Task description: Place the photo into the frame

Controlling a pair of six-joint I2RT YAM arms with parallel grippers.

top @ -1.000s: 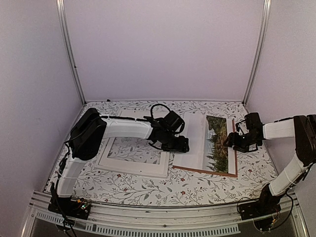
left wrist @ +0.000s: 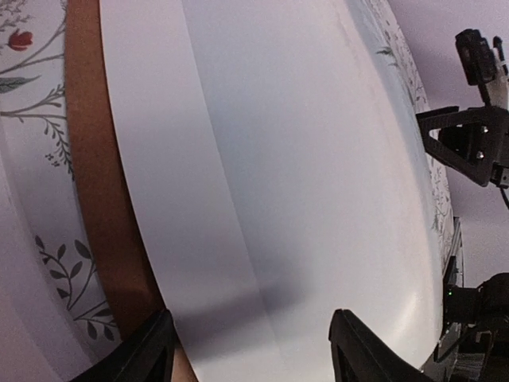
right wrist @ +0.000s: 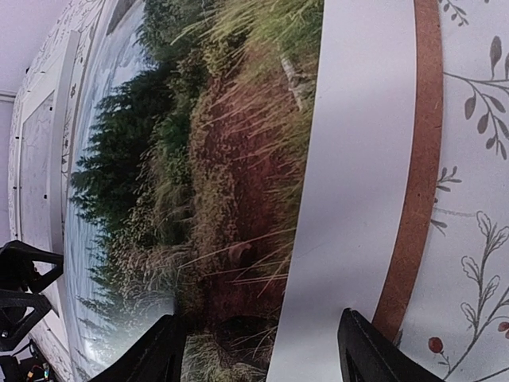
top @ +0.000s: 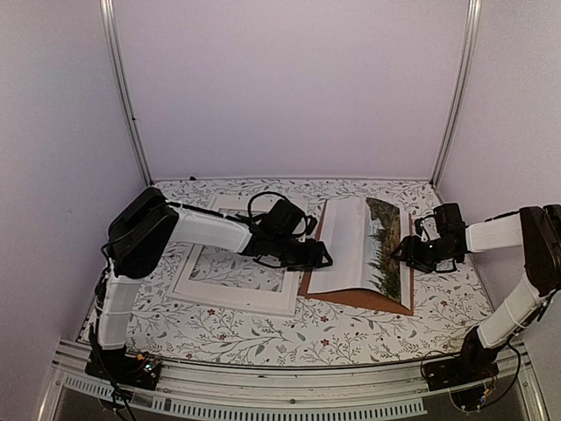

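A landscape photo (top: 384,246) (right wrist: 199,159) with white paper (top: 342,246) (left wrist: 270,159) lies on a brown board (top: 359,301) (left wrist: 107,207) (right wrist: 406,239), its middle bowed upward. My left gripper (top: 311,256) is at the paper's left edge, fingers apart, low over the board. My right gripper (top: 408,252) is at the photo's right white margin, fingers apart. Whether either fingertip touches the paper is hard to tell. The white frame (top: 232,303) lies to the left, partly under my left arm.
The patterned table surface (top: 245,340) is clear along the front. Walls enclose the back and both sides.
My left gripper has moved slightly left, my right slightly too. The photo and board have shifted left, the paper now bows more, and more brown board shows along the front.
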